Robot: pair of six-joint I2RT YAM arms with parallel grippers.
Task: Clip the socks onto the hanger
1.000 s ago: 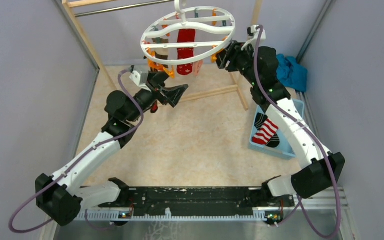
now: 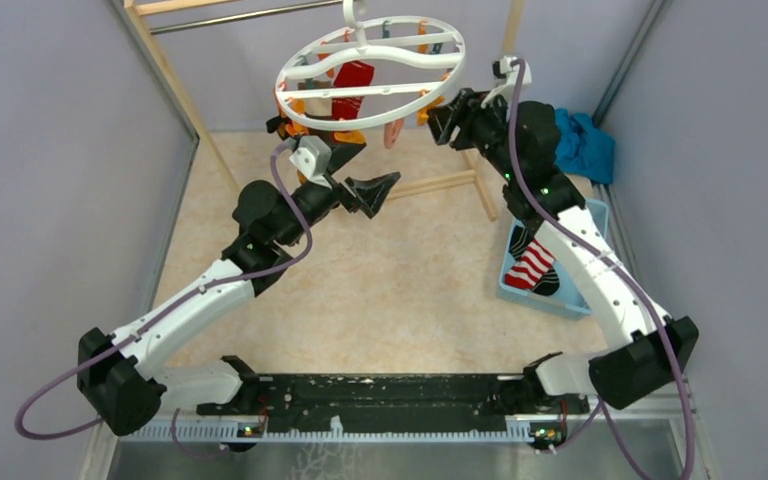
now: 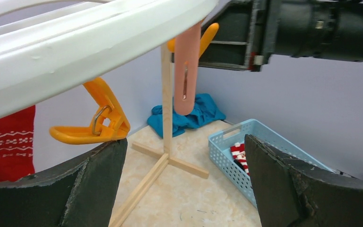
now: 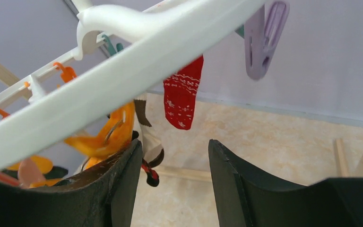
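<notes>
A white round hanger (image 2: 370, 123) with coloured clips hangs at top; red sock (image 4: 182, 94) and patterned socks (image 4: 149, 137) hang beneath it. My left gripper (image 2: 363, 180) is open below the front rim, an orange clip (image 3: 113, 123) and pink clip (image 3: 185, 90) just above its fingers. My right gripper (image 2: 445, 122) is at the hanger's right side, fingers apart with nothing seen between; a purple clip (image 4: 260, 52) hangs above them.
A blue basket (image 2: 575, 305) with striped socks stands at right on the floor, a blue cloth (image 2: 585, 155) behind it. A wooden stand's feet (image 2: 430, 185) lie under the hanger. Middle floor is clear.
My left gripper has moved right. My right arm has shifted slightly. The hanger and its hanging socks have swayed slightly.
</notes>
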